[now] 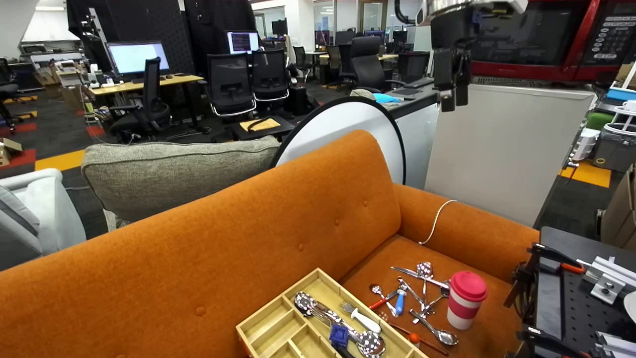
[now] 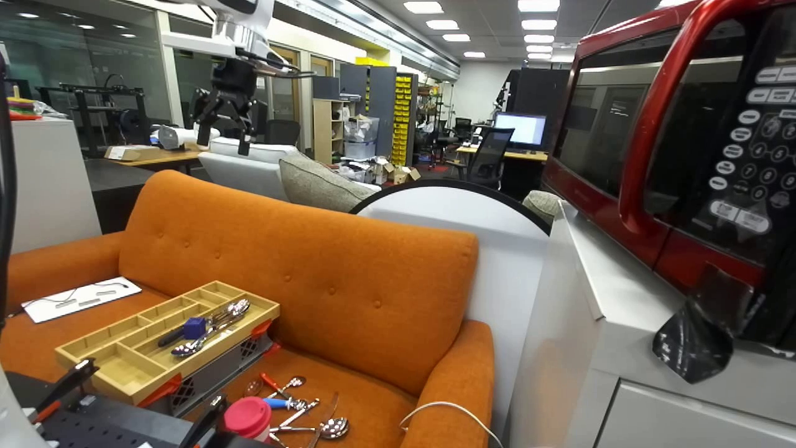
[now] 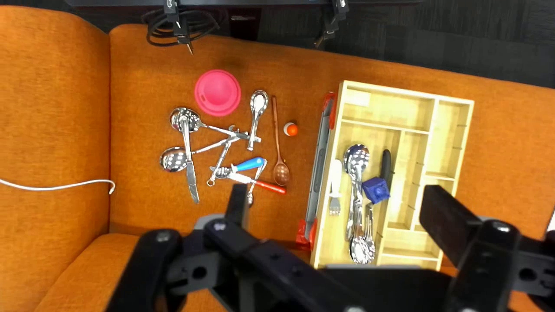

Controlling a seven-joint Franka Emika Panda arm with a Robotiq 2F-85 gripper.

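Observation:
High above the orange sofa, my gripper [image 2: 224, 145] hangs open with nothing between its fingers. In the wrist view its two fingers [image 3: 236, 208] frame the space over the wooden tray [image 3: 455, 140], which sits well below. Inside that tray lie several metal spoons [image 3: 355, 161], a white-handled fork [image 3: 335, 182], a blue block [image 3: 375, 190] and a black handle [image 3: 385, 164]. Right of the tray, loose cutlery is spread on the seat: metal spoons, a knife [image 3: 191, 179], a blue-handled piece [image 3: 249, 164], a red-handled one [image 3: 271, 187] and a wooden spoon [image 3: 281, 172].
A cup with a pink lid [image 1: 468, 286] stands upright beside the cutlery. Near the wooden spoon is a small orange-and-white object [image 3: 291, 129]. The sofa's backrest [image 1: 238, 238] rises behind, and a red microwave [image 1: 536, 42] stands on a grey cabinet [image 1: 507, 137].

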